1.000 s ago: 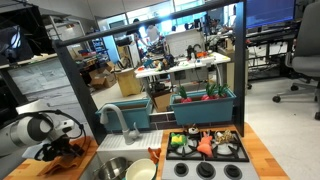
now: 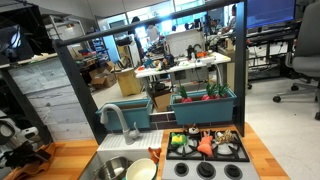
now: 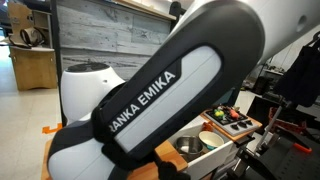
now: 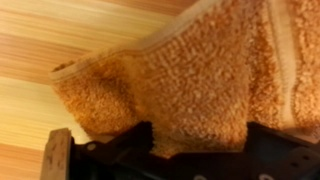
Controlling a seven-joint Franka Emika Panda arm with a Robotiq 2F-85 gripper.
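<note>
An orange terry towel (image 4: 190, 85) fills much of the wrist view, crumpled in folds over a light wooden surface (image 4: 25, 65). My gripper is at the bottom of that view, its dark fingers (image 4: 137, 137) wide apart with towel visible between and beyond them. Cloth touches the fingers. In exterior view 1 the gripper (image 2: 32, 152) is low at the far left, over the counter. The arm (image 3: 150, 100) blocks the gripper and towel in exterior view 2.
Right of the arm are a sink (image 2: 115, 165) with a faucet (image 2: 115, 112), a cream bowl (image 2: 142, 169) and a stove (image 2: 207, 155) bearing several toys. A blue planter (image 2: 205, 106) stands behind. A wooden piece (image 4: 56, 155) shows at the wrist view's lower left.
Over the last second the arm has moved left in exterior view 1, mostly out of the frame. The sink, stove and toys have stayed put.
</note>
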